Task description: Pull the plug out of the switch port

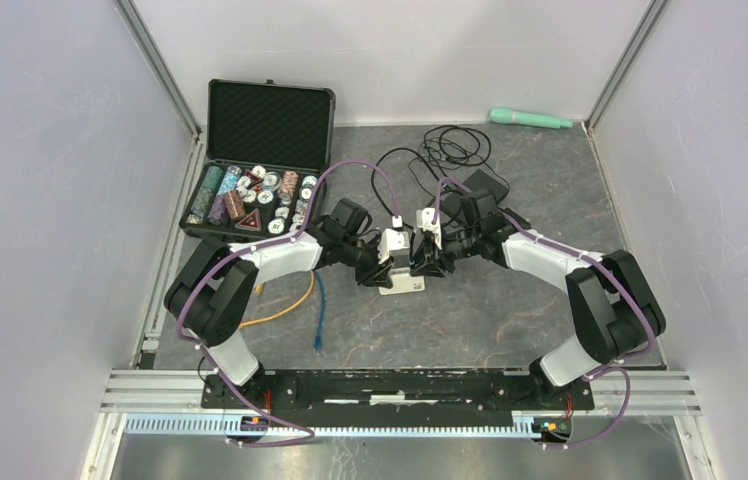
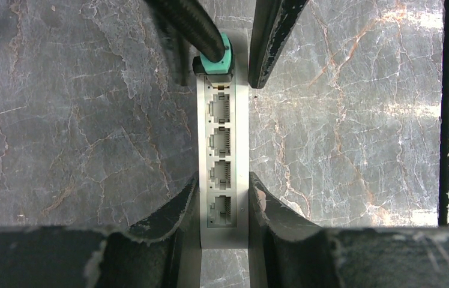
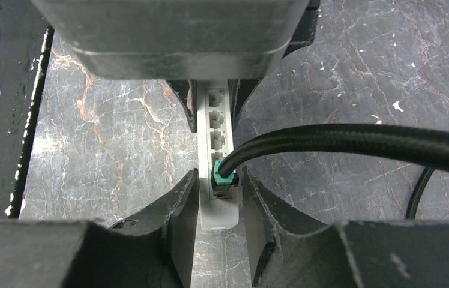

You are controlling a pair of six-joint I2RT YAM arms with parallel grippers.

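A narrow white switch (image 2: 240,138) stands in the middle, its row of ports facing up. My left gripper is shut on one end of it. A teal-and-black plug (image 3: 225,174) on a thick black cable (image 3: 348,138) sits in the port at the other end. My right gripper has its fingers either side of that plug and the switch's end, part open; whether they touch the plug cannot be told.
An open case of poker chips (image 1: 250,200) stands back left. Yellow (image 1: 280,312) and blue cables lie front left. Coiled black cable and a green cylinder (image 1: 525,117) lie at the back right.
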